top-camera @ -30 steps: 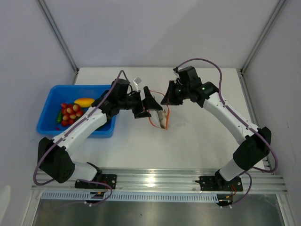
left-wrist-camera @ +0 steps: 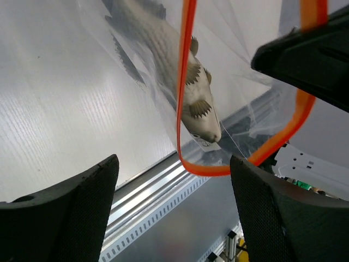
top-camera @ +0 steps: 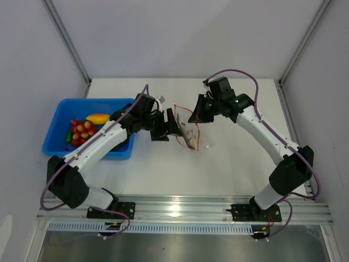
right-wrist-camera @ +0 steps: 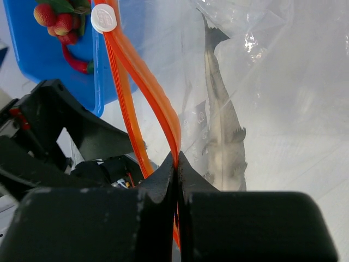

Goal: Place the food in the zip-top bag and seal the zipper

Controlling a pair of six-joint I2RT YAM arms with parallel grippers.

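A grey-brown fish [left-wrist-camera: 188, 87] lies inside the clear zip top bag, whose orange-edged mouth [left-wrist-camera: 185, 82] gapes toward my left gripper. Its tail and back also show through the plastic in the right wrist view, where the fish [right-wrist-camera: 223, 125] lies lengthwise. My right gripper is shut on the orange bag edge [right-wrist-camera: 161, 103]; a white slider [right-wrist-camera: 103, 18] sits near that edge's far end. My left gripper stands open close to the bag mouth, with the orange edge visible beyond its fingers [left-wrist-camera: 82, 202]. In the top view it is at the bag's left side.
A blue bin [top-camera: 54, 123] at the left holds several play foods, including red fruits [top-camera: 82, 131] and a yellow item [top-camera: 98, 118]. Bare white table [top-camera: 240, 164] lies in front and to the right of the bag. A metal rail [top-camera: 180, 202] runs along the front.
Over the last second my left gripper backed away a little to the left from the bag mouth. The right gripper shifted slightly, still gripping the bag edge.
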